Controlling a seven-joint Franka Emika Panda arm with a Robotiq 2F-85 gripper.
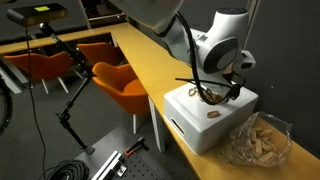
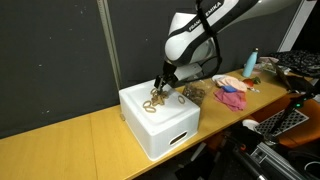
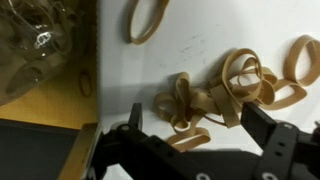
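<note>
Tan rubber bands lie on top of a white box. In the wrist view a tangled clump of bands lies below and between my spread fingers. My gripper is open, its dark fingers at either side of the clump. A separate loop lies near the upper edge, and another band sits to the right. Exterior view 2 shows the gripper low over the band pile; whether the fingertips touch the box top cannot be told.
A clear plastic bag with more bands stands on the wooden table beside the box. A pink cloth and a blue bottle are farther off. Open table lies left of the box in exterior view 2.
</note>
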